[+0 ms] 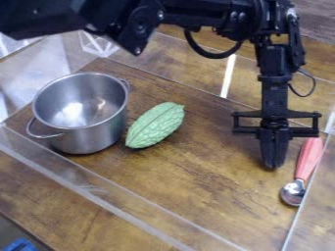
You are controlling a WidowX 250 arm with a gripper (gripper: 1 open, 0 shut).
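My black gripper (272, 155) points down at the wooden table, its fingertips low beside an ice cream scoop (308, 159) with a red handle and metal head, which lies at the right. The fingertips are close together; whether anything is between them I cannot tell. A pale green bitter melon (155, 125) lies left of the gripper, and a steel pot (50, 110) with side handles stands at the left.
The wooden table (157, 196) is clear in the front middle. Clear strips or edges cross it at the lower left and right. A small blue object (19, 244) shows at the bottom-left corner.
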